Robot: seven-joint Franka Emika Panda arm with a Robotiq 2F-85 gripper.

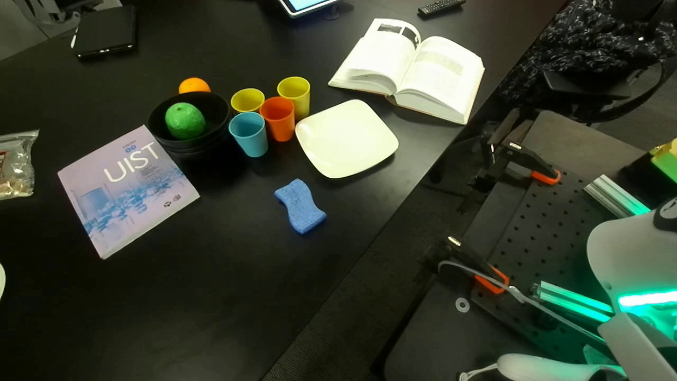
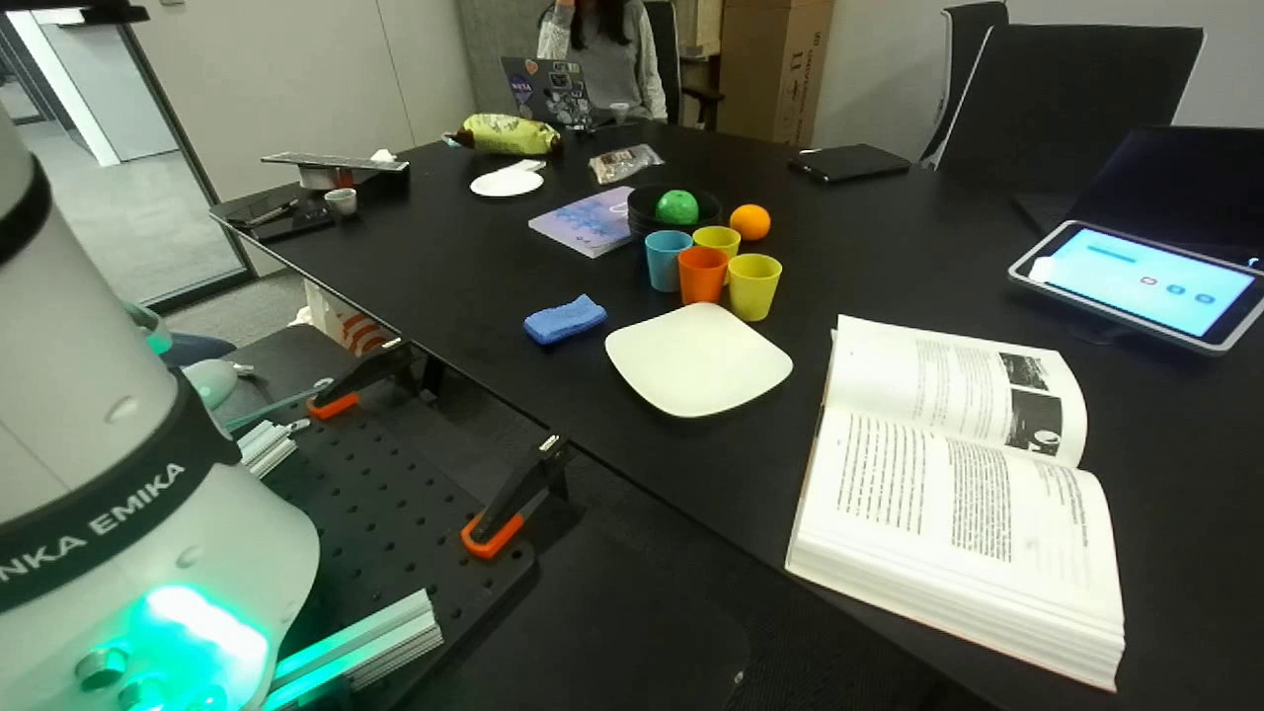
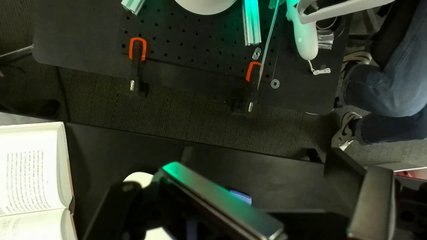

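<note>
In the wrist view my gripper stands open, its two fingers wide apart and nothing held between them. It hangs over the black table, out of frame in both exterior views. A blue sponge [image 1: 301, 206] lies on the table before the white square plate [image 1: 347, 139]. Beyond the plate, blue [image 1: 249, 134], orange [image 1: 278, 119] and two yellow cups [image 1: 293, 95] stand upright in a cluster. The green fruit [image 1: 184, 120] rests in a black bowl [image 1: 219, 108], with an orange [image 2: 750, 221] behind it. In the wrist view, a finger partly hides the sponge [image 3: 241, 196].
An open book [image 2: 966, 498] lies near the table edge, and a purple UIST book [image 1: 127, 190] beside the bowl. Clamps [image 1: 469, 257] project across the gap between the robot's stand and the table. In exterior view 1, the table's near left part is clear.
</note>
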